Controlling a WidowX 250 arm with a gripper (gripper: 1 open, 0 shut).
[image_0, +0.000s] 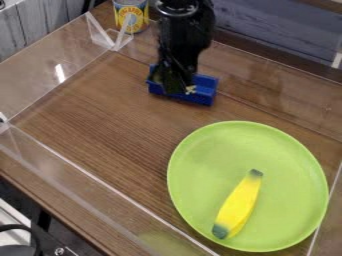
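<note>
My dark gripper hangs from the top centre, its fingers down at a blue block on the wooden table. The fingers cover the left part of the block, so whether they are open or shut on it cannot be told. A green plate fills the lower right, with a yellow banana-like piece on it.
A yellow-labelled can stands at the back left. Clear plastic walls edge the table at left and back. The table's middle left is bare. A dark cable lies at the lower left corner, outside the table.
</note>
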